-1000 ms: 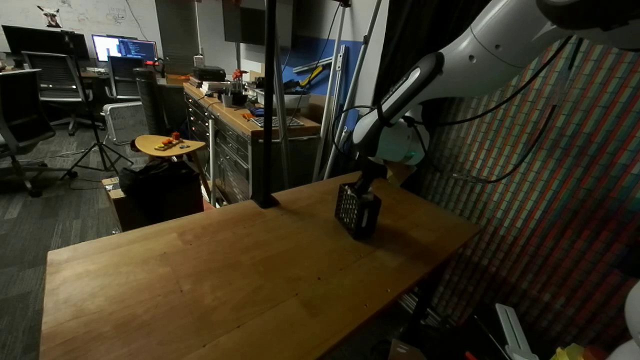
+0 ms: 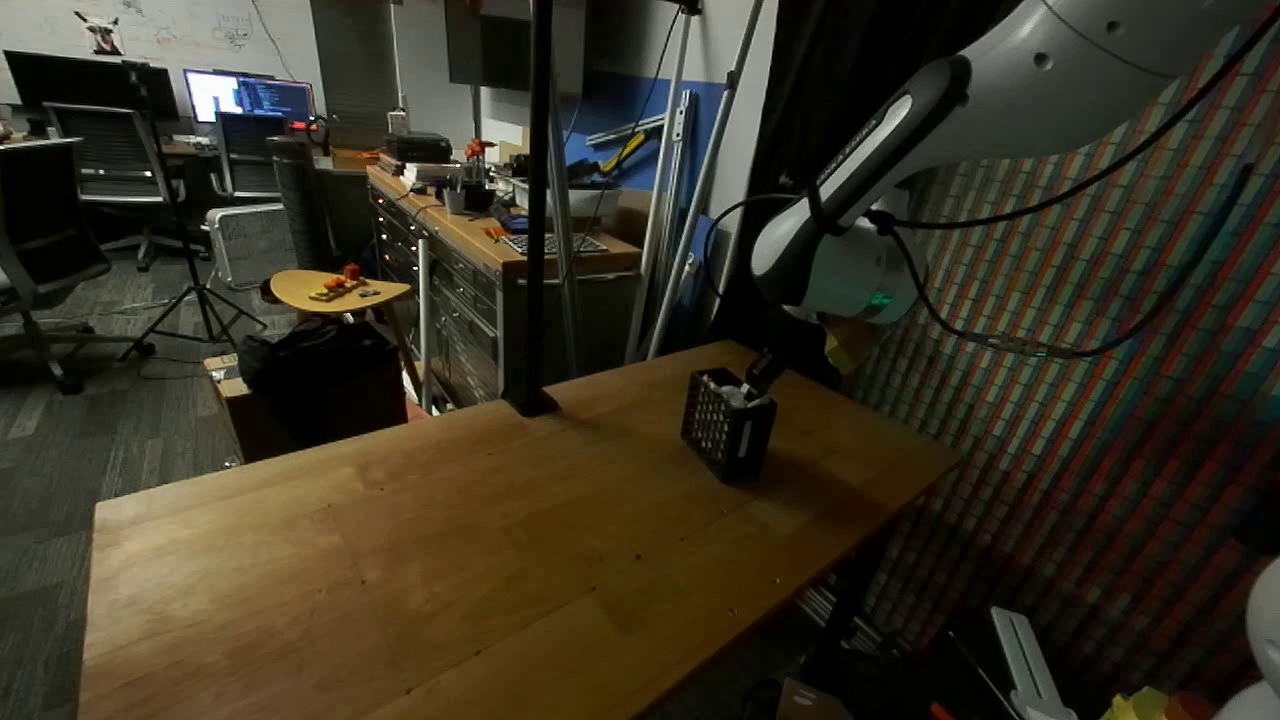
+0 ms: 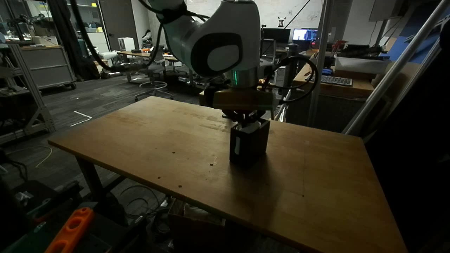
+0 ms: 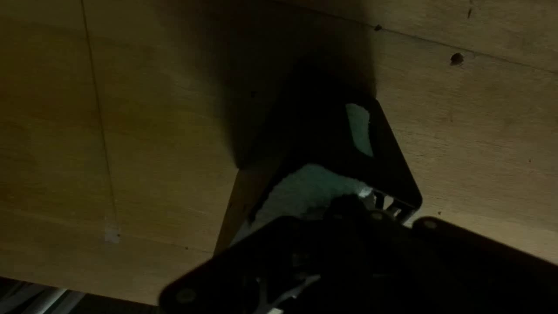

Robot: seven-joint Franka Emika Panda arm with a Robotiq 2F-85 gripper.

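A black basket with openwork sides (image 2: 727,434) stands upright on the wooden table (image 2: 480,540). White, soft-looking material, perhaps cloth or paper (image 2: 734,394), shows at its top; it is also visible through a slot in one end wall. My gripper (image 2: 758,374) points down at the basket's mouth, its fingertips against the white material (image 4: 308,188). It appears shut on that material, though dark fingers hide the exact contact in the wrist view. In exterior view 2, the gripper (image 3: 245,122) reaches the mouth of the basket (image 3: 249,144).
Broad bare tabletop (image 3: 147,135) lies around the basket. A black post (image 2: 536,240) rises at one table edge. Metal poles (image 2: 684,216) and a tool bench (image 2: 480,234) stand beyond that edge.
The arm and gripper have moved right in exterior view 1. The basket has shifted a little right, and more white material shows at its top.
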